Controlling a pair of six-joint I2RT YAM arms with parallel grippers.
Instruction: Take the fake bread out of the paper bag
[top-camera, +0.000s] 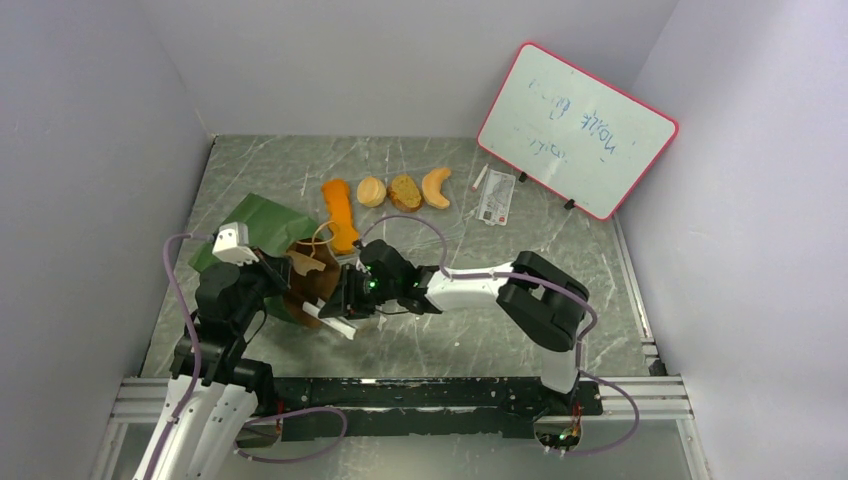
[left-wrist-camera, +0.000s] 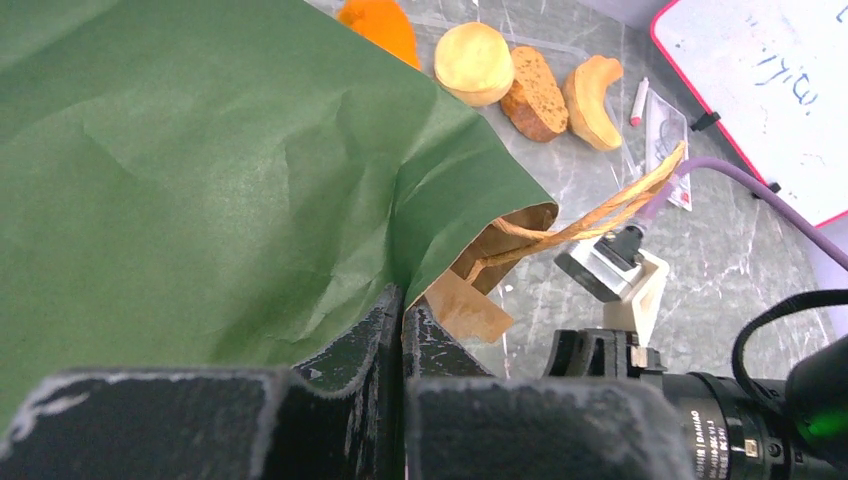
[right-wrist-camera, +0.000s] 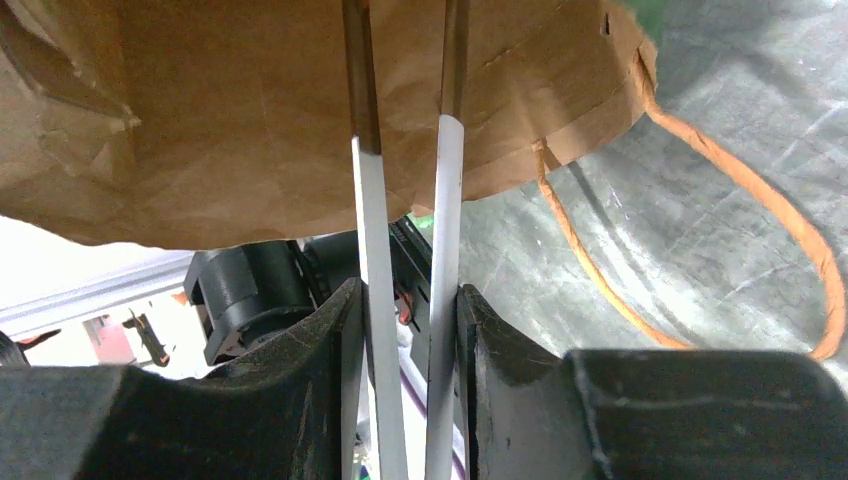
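Note:
The green paper bag (left-wrist-camera: 220, 180) with brown inside (right-wrist-camera: 250, 130) lies on its side at the left, its handles (left-wrist-camera: 610, 210) sticking out. My left gripper (top-camera: 280, 272) is shut on the rim of the bag. My right gripper (top-camera: 316, 308) reaches into the bag's mouth with a pair of long pale tongs it holds, their arms (right-wrist-camera: 450, 190) slightly apart; nothing shows between them, and their far ends are deep inside against brown paper. I cannot make out any bread inside the bag.
An orange item (top-camera: 338, 210), a round bun (top-camera: 371, 192), a bread slice (top-camera: 405, 193) and a curved pastry (top-camera: 436, 186) lie behind the bag. A whiteboard (top-camera: 575, 125) stands back right, with a pen and small case beside it. The table's right front is clear.

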